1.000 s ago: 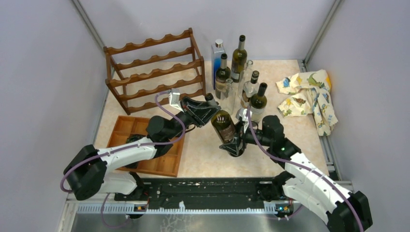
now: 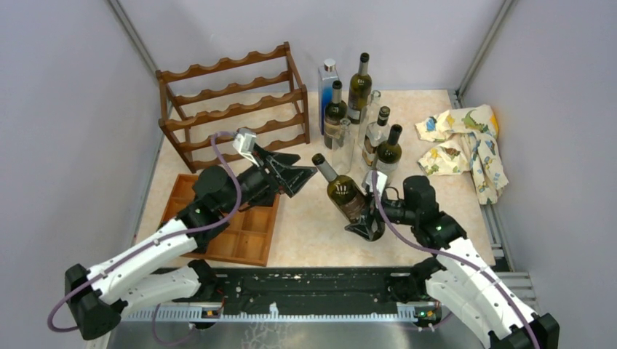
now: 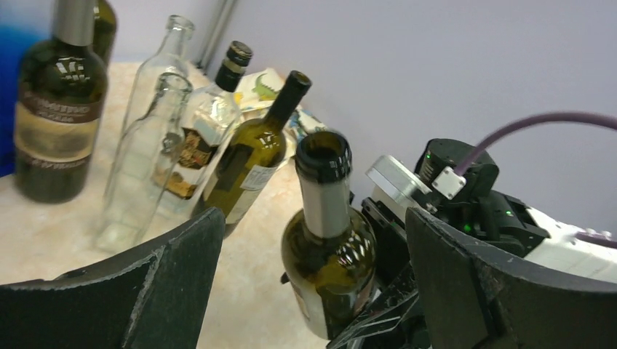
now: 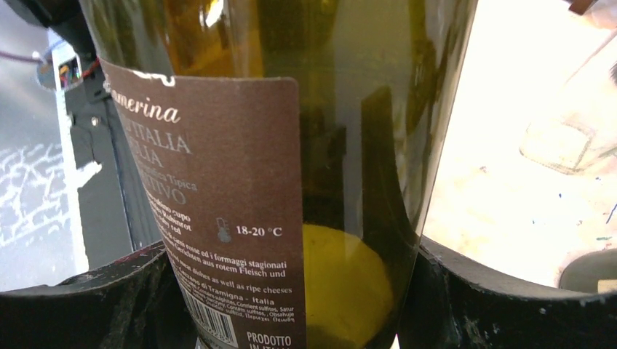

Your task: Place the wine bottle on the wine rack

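A green wine bottle (image 2: 343,193) with a brown label (image 4: 233,189) is tilted over the front middle of the counter, with my right gripper (image 2: 367,224) shut on its body. In the left wrist view its neck (image 3: 324,196) points toward my left gripper, which stands open, its fingers empty, just short of the bottle. From above, the left gripper (image 2: 291,174) is left of the bottle's neck. The wooden wine rack (image 2: 236,109) stands at the back left.
Several other bottles (image 2: 390,153) stand upright at the back middle. A wooden divided tray (image 2: 255,243) lies front left, partly under my left arm. A patterned cloth (image 2: 473,145) lies on the right. The front middle counter is bare.
My left gripper has drawn back to the left, away from the bottle's neck. My right gripper has moved slightly right and down in the top view with the bottle.
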